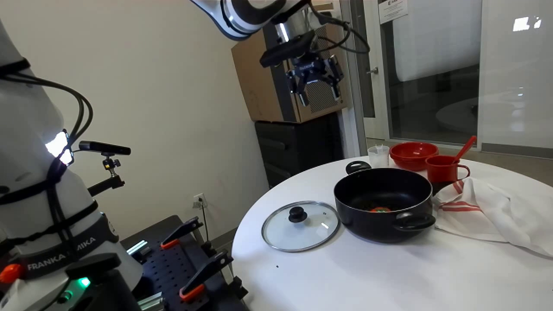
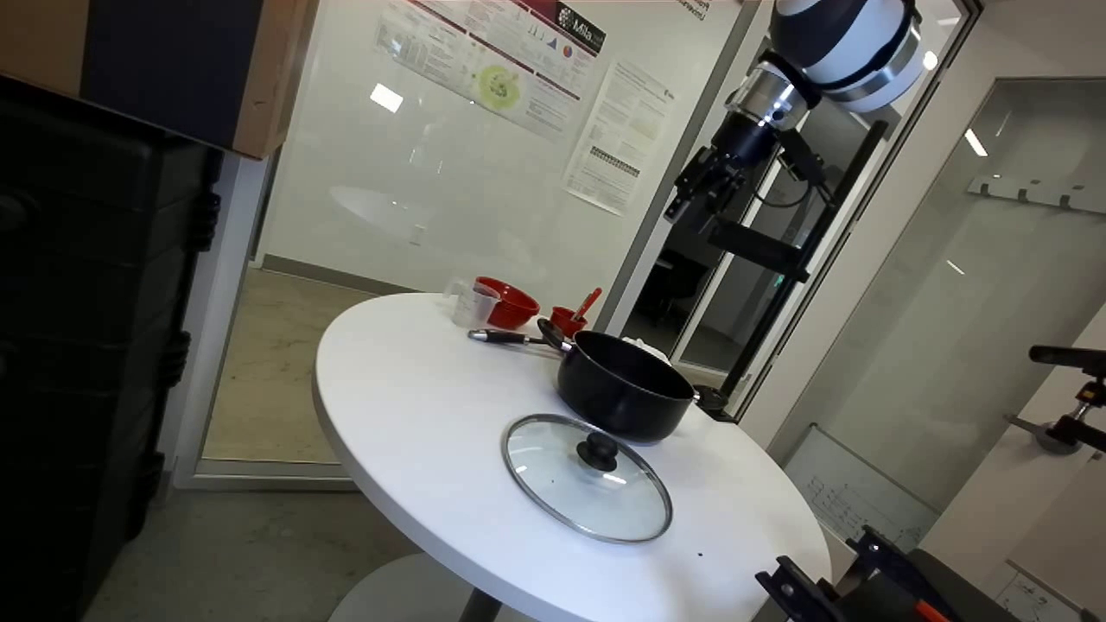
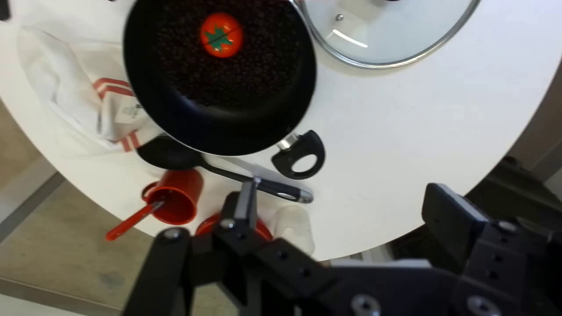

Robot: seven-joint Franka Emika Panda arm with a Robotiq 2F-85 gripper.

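High above the table, my gripper (image 1: pixel 320 99) stands open with nothing between its fingers. Below it and nearer the robot base, the glass lid (image 1: pixel 274 233) lies flat on the white table, its black knob (image 1: pixel 297 214) upward. Right beside the lid stands the black pot (image 1: pixel 383 226), uncovered. Inside the pot, in the wrist view, a red tomato (image 3: pixel 221 34) with a green star-shaped top rests on a layer of dark beans. The wrist view cuts off the lid's knob side.
Behind the pot are red bowls (image 1: pixel 413 153), a clear cup (image 1: pixel 378 155) and a red mug (image 1: pixel 441 169) holding a red-handled utensil. A black ladle (image 3: pixel 226 172) lies beside the pot, near a white towel (image 1: pixel 497 215). The table's front (image 1: pixel 321 280) is clear.
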